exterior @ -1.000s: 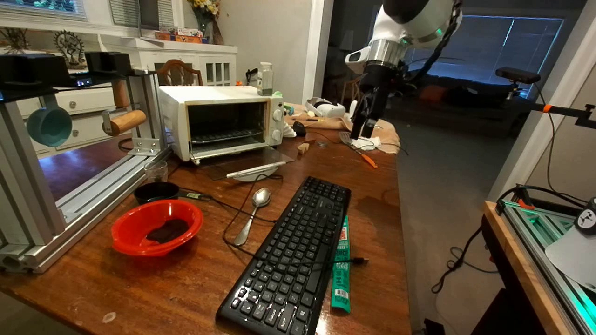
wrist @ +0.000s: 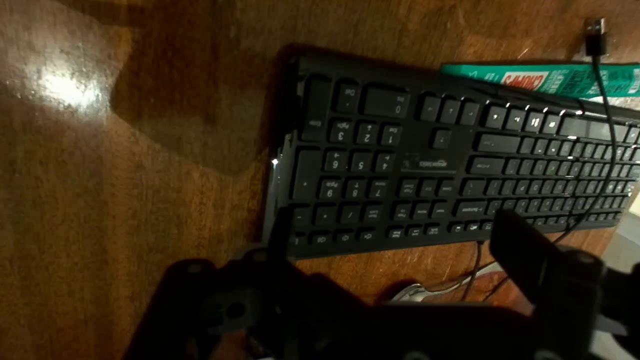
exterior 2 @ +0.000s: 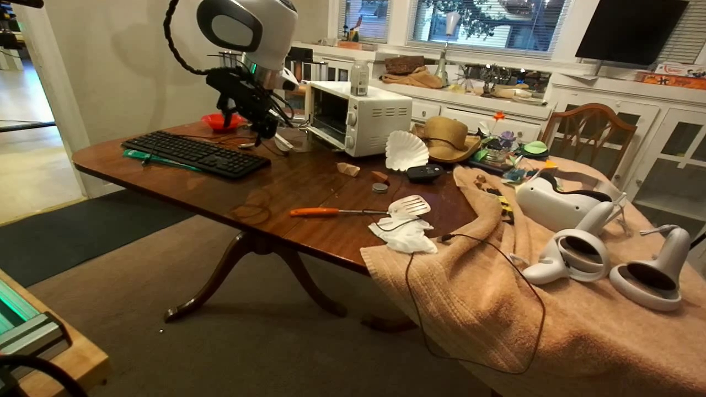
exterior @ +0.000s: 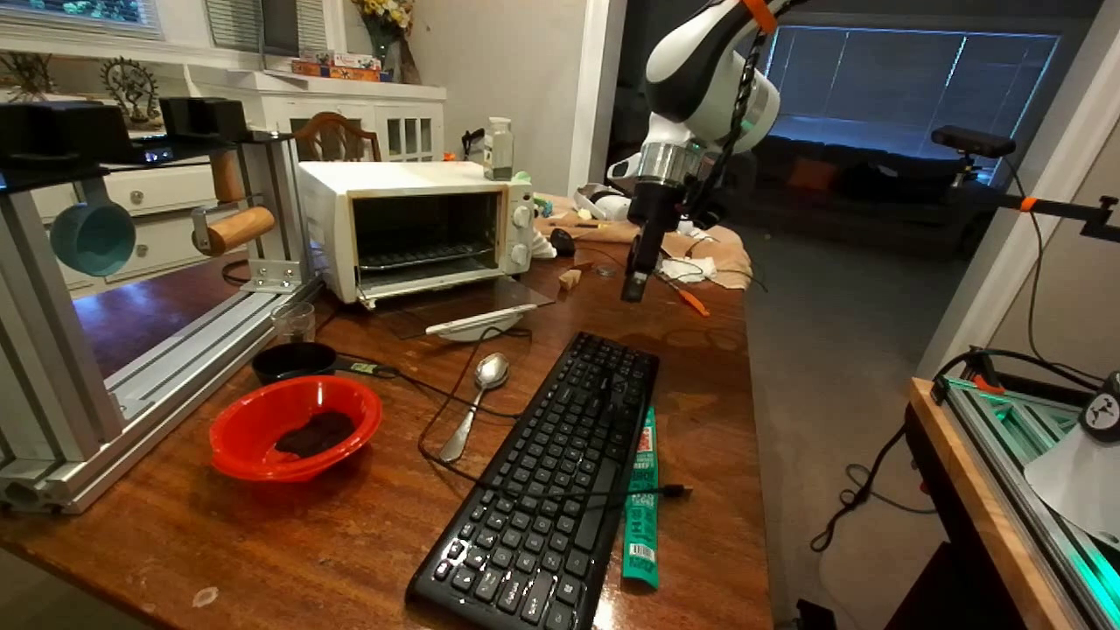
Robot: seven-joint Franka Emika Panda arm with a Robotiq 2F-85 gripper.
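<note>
My gripper stands open in the wrist view, its two dark fingers wide apart with nothing held between them. Beyond the fingertips lies a black keyboard, its number pad nearest the left finger. In exterior view 1 the gripper hangs in the air above the table, past the keyboard's far end. A green Chomps packet lies along the keyboard's right side. A loose cable crosses the keys, its USB plug resting to the right. To the left lies a metal spoon.
A red bowl with something dark in it stands near a black bowl. The white toaster oven is open at the back left. An orange-handled spatula lies near the towel. Bare tabletop separates it from the keyboard.
In exterior view 1 the arm has swung left and the gripper hangs somewhat lower, with its fingers now seen lined up rather than side by side. The objects on the table have not moved.
</note>
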